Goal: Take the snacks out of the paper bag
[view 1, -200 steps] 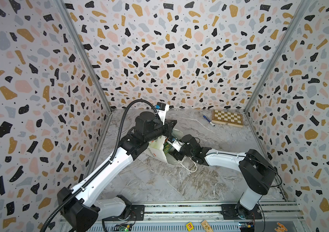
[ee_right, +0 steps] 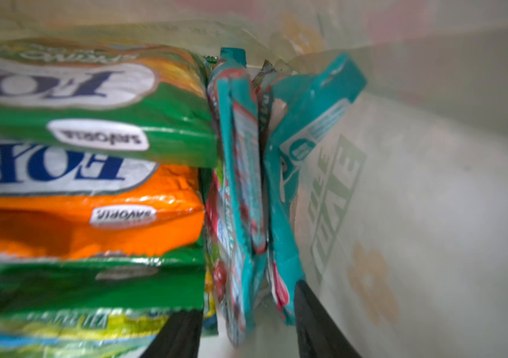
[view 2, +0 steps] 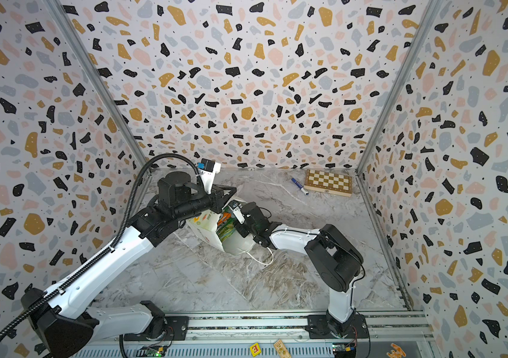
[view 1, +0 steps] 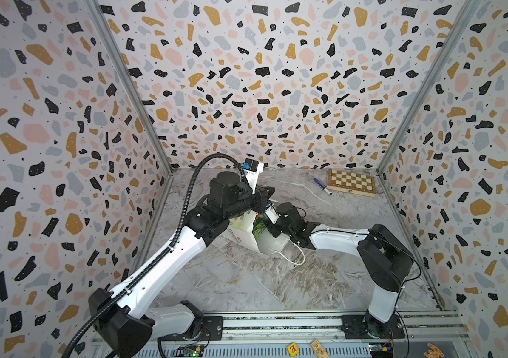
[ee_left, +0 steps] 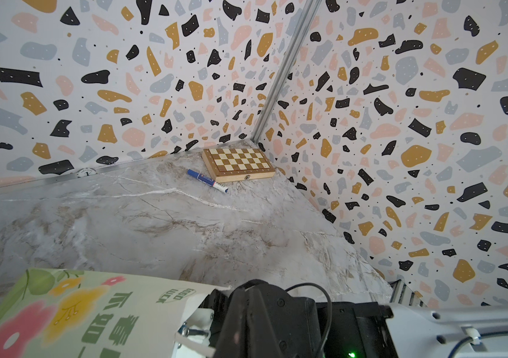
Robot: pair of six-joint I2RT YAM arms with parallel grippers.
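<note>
The paper bag (view 1: 243, 232) lies on its side, its mouth toward the right; flowers and printing show on its outer face in the left wrist view. Inside it, the right wrist view shows a green snack pack (ee_right: 92, 101), an orange snack pack (ee_right: 86, 208) and thin teal-wrapped snacks (ee_right: 242, 179) standing against them. My right gripper is partly open inside the mouth, its fingers either side of the lower end of the teal snacks, not closed on them. My left gripper is shut beside the bag's upper edge; whether paper is pinched there cannot be told.
A chessboard box (view 1: 351, 182) and a blue marker (view 1: 322, 186) lie at the back right of the marble table (view 1: 331, 274). The bag's white cord handle (view 1: 294, 261) loops onto the table in front. Table space in front of and right of the bag is free.
My right gripper has moved toward the back within the bag's mouth, its arm following. The left arm and the bag have hardly shifted.
</note>
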